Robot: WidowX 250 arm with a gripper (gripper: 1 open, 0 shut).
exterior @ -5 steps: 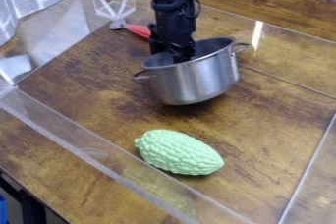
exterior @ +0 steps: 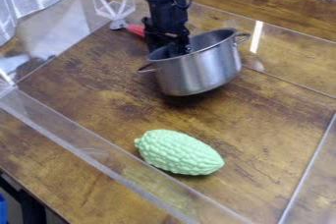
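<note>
A steel pot (exterior: 197,71) with two handles is in the upper middle, tilted. My black gripper (exterior: 168,43) comes down from the top to the pot's rear-left rim, its fingertips hidden at or behind the rim; whether it is open or shut I cannot tell. A pale green bumpy gourd (exterior: 179,152) lies on the wooden surface in the front middle.
A red-handled object (exterior: 134,29) with a grey end lies at the back left. Clear plastic walls border the wooden work area (exterior: 79,90). Bare wood is free at left and right.
About a second ago the pot stood slightly more level and lower; now it is tipped more and higher. A second ago it was already tilted. The gourd is unmoved.
</note>
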